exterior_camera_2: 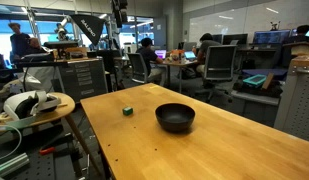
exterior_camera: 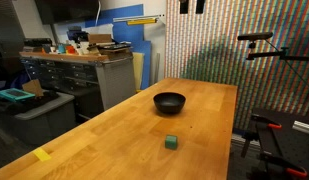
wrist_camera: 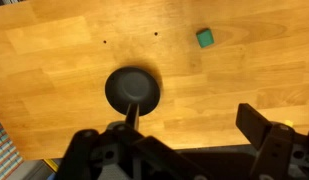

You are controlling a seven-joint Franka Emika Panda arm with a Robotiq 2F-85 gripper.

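A black bowl [exterior_camera: 169, 102] rests upright on the wooden table and looks empty from above in the wrist view [wrist_camera: 132, 90]. Apart from it, a small green block [exterior_camera: 171, 142] lies on bare wood; the same block [exterior_camera_2: 127, 111] shows in exterior view 2. My gripper is high over the table, its fingers wide apart with nothing held between them. From the wrist camera, the left finger overlaps the bowl's lower edge, while the block [wrist_camera: 205, 38] appears farther up, clear of both fingers. Exterior view 1 catches only the gripper's lower end at its top edge.
Most of the wooden table [exterior_camera_2: 204, 150] is bare. A piece of yellow tape [exterior_camera: 42, 154] marks its left edge in exterior view 1. Cabinets with clutter on top [exterior_camera: 79, 45] stand behind, and a striped curtain [exterior_camera: 219, 50] hangs beyond the far end.
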